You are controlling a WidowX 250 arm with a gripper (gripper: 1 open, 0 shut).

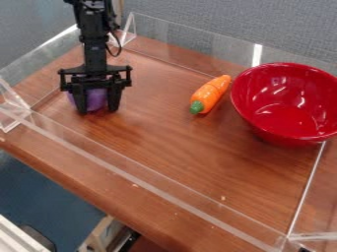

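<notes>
The black gripper [95, 93] is down low at the left of the wooden table, its fingers straddling a round purple object [85, 99] that is largely hidden behind it. Whether the fingers press on the object cannot be made out. An orange carrot [211, 93] with a green tip lies right of centre. A large red bowl [282, 108] stands at the right.
Clear plastic walls [184, 39] border the table [158, 157] along the back and sides, with a low clear edge across the front. The middle and front of the table are free.
</notes>
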